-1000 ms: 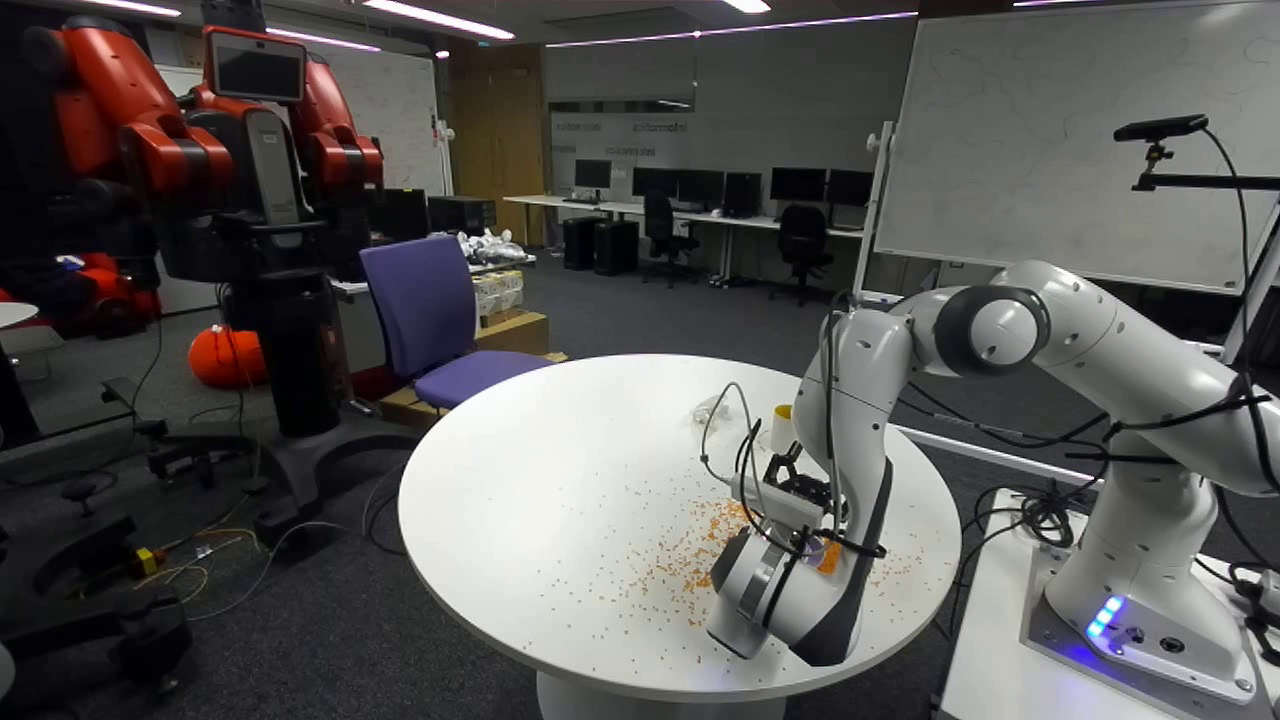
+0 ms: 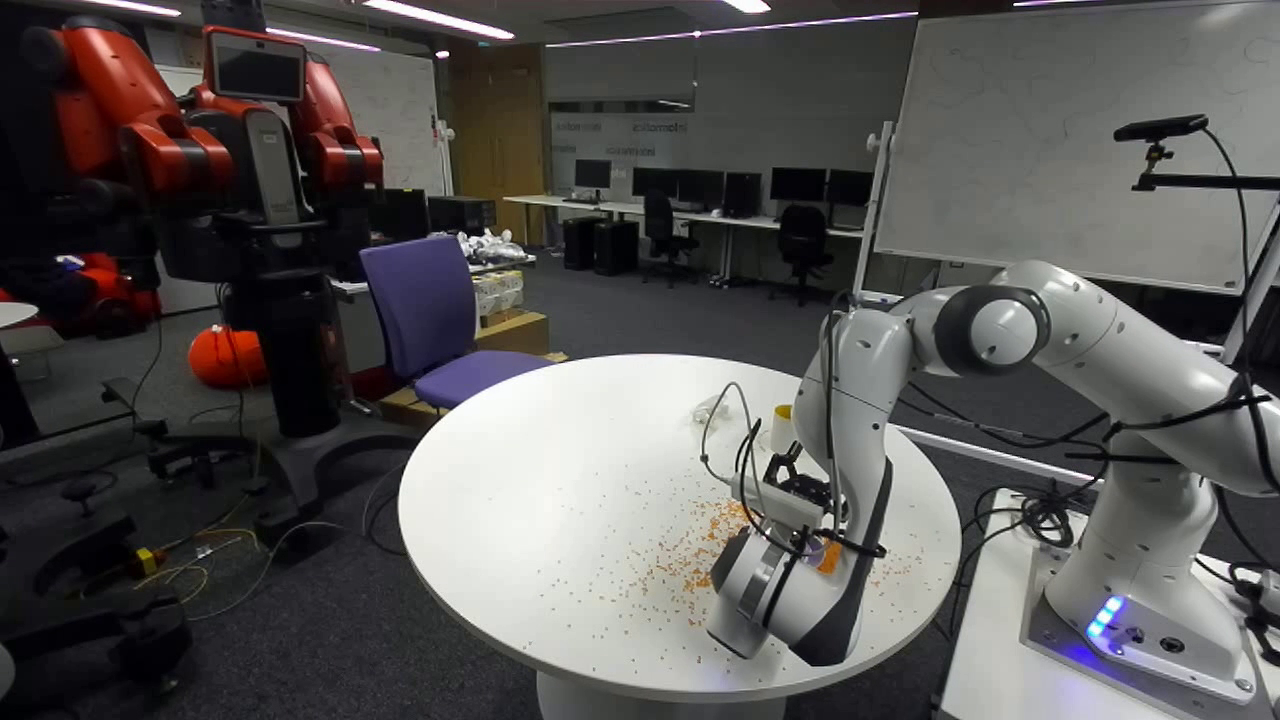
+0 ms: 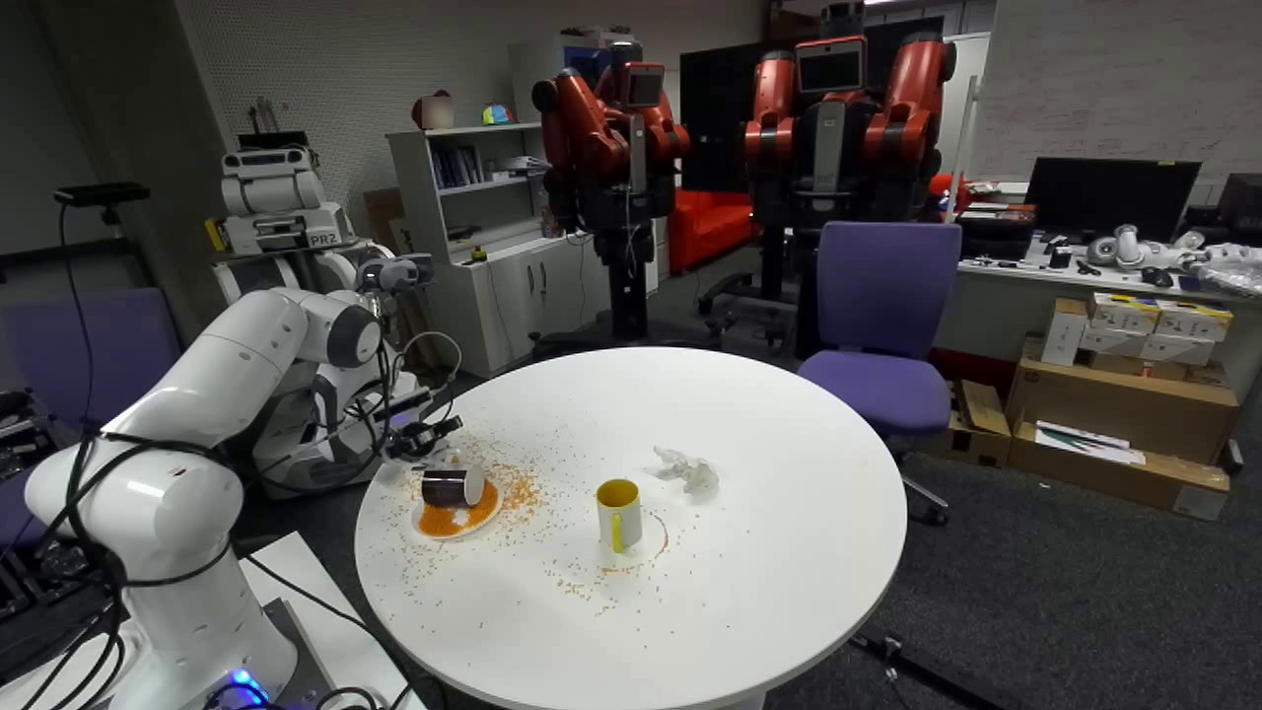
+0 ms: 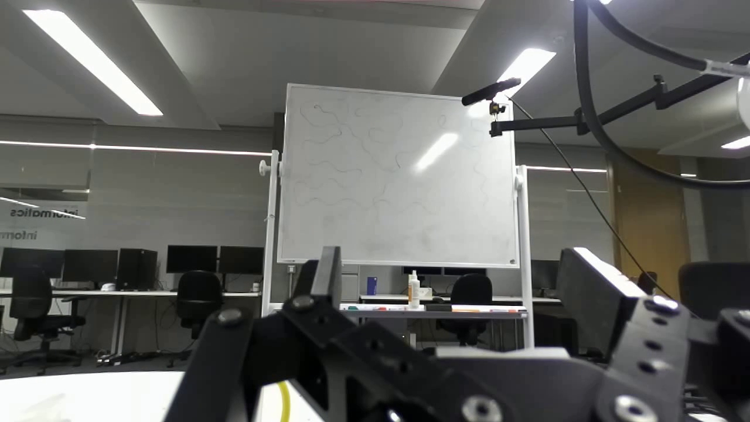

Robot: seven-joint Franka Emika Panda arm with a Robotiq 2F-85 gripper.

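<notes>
In the second exterior view a dark mug (image 3: 452,486) lies on its side on a white plate (image 3: 428,532) covered with small orange grains (image 3: 479,511). A white mug (image 3: 628,528) with a yellow inside and handle stands upright near the table's middle. My gripper (image 3: 452,428) is just behind the dark mug, near the table's left edge, and apart from the white mug. In the wrist view its fingers (image 4: 327,274) stand wide apart and nothing is between them. The arm hides most of the plate in the first exterior view.
Loose grains are scattered over the white round table (image 3: 757,592) around the plate. A crumpled clear plastic piece (image 3: 688,471) lies behind the white mug. Bare tabletop stretches to the right in the second exterior view. A purple chair (image 3: 884,343) stands close behind the table.
</notes>
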